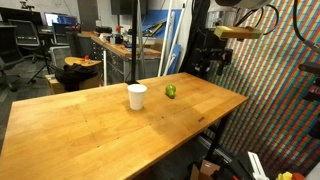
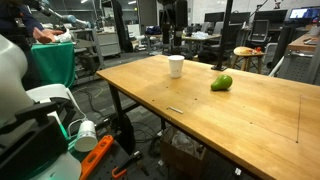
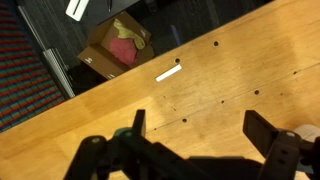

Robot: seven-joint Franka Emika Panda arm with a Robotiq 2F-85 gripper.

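Note:
A white cup [image 1: 136,96] stands upright on the wooden table [image 1: 80,130]. Beside it lies a green pear-shaped object [image 2: 221,83], clear of the cup. My gripper [image 1: 208,70] hangs above the table's far right part in exterior view 1, apart from both things. The wrist view has the gripper open, its two dark fingers wide apart over bare wood. A pale round shape at that view's lower right edge, partly cut off, may be the cup. I cannot make out the green object there.
A thin white strip [image 3: 168,73] lies near the table edge. Below, on the floor, sits a cardboard box [image 3: 112,45] with red and yellowish cloth in it. The table's left half in exterior view 1 is clear.

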